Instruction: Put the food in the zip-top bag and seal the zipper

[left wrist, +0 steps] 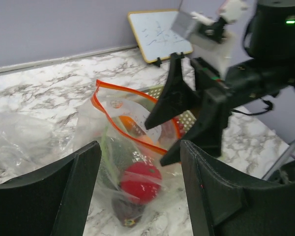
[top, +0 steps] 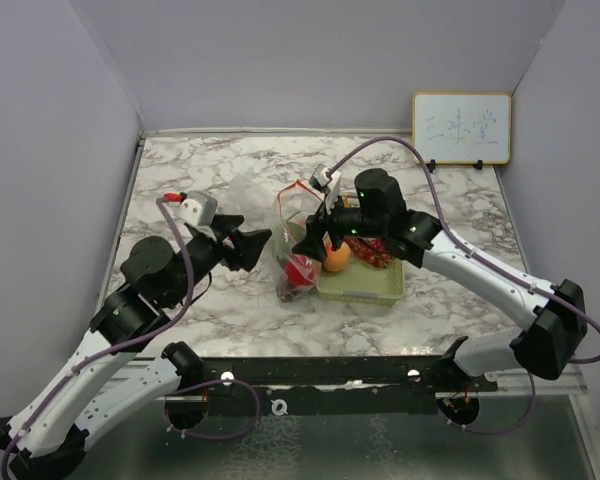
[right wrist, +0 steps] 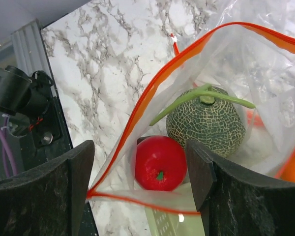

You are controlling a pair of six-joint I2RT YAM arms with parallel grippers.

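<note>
A clear zip top bag with an orange zipper (left wrist: 119, 127) stands in the middle, mouth agape, holding a green melon (right wrist: 206, 125), a green stalk (right wrist: 179, 102) and a red tomato (right wrist: 160, 162). My left gripper (top: 245, 240) is just left of the bag, open, its fingertips apart with the bag beyond them. My right gripper (top: 315, 240) is over the bag's mouth at the right, open, its fingers either side of the near stretch of zipper in its wrist view.
A pale green basket (top: 365, 295) with an orange (top: 337, 260) and red items sits right of the bag. A whiteboard (top: 461, 127) stands at back right. The marble table is clear at front and left.
</note>
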